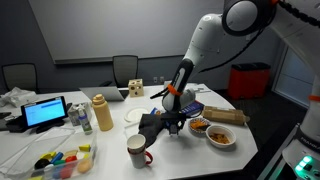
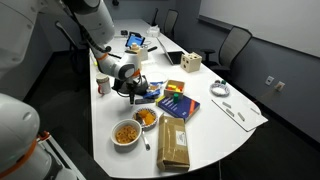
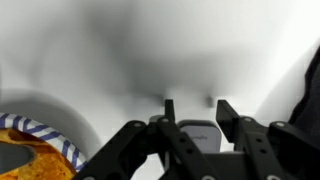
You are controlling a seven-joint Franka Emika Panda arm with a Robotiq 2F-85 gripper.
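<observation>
My gripper is shut on a small grey object (image 3: 203, 134), whose pale, rounded end shows between the fingers in the wrist view. What the object is, I cannot tell. White tabletop lies beyond the fingertips. Exterior view 1 has the gripper (image 1: 174, 127) low over the middle of the table, just right of a black cloth (image 1: 149, 127). From the other side, the gripper (image 2: 131, 98) appears small and dark, and the held object cannot be made out there. Whether that object touches the table is unclear.
Close by stands a striped-rim bowl (image 3: 48, 131) of orange pieces. A larger white bowl (image 2: 126, 133), a cardboard box (image 2: 173, 145) and a blue book are around it. A white mug (image 1: 138, 150) sits near the front.
</observation>
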